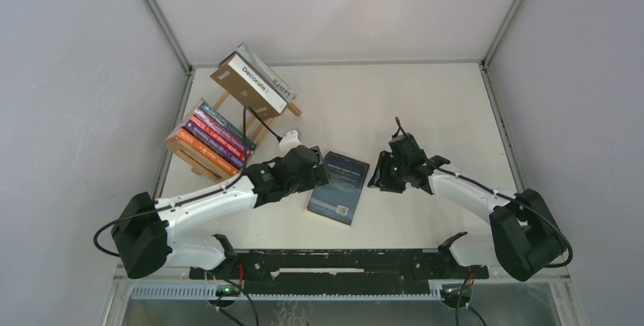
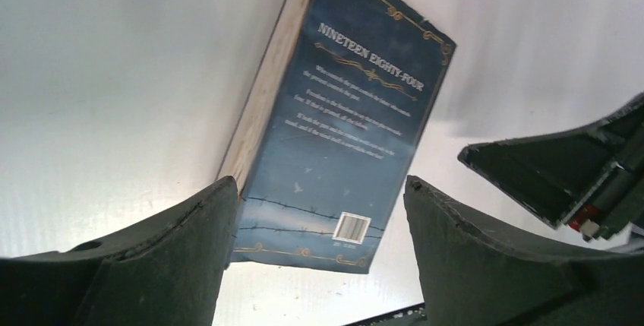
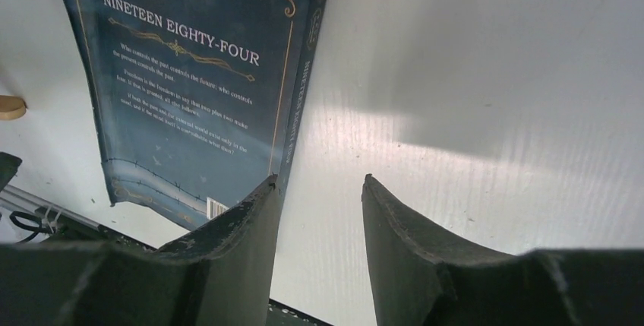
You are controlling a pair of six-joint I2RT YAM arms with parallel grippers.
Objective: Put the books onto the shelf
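The dark blue book titled Nineteen Eighty-Four (image 1: 339,188) (image 2: 333,151) (image 3: 190,98) lies flat in the middle of the table, back cover up. My left gripper (image 1: 319,166) is over the book's left side, its fingers apart around the lower part of it in the left wrist view, not visibly holding it. My right gripper (image 1: 382,176) is just right of the book, fingers apart with nothing between them; it also shows at the right of the left wrist view.
A wooden rack stands at the left, one end with colourful books (image 1: 213,137), the other with large brown and grey books or files (image 1: 250,83). The back middle and right of the table (image 1: 433,98) are clear.
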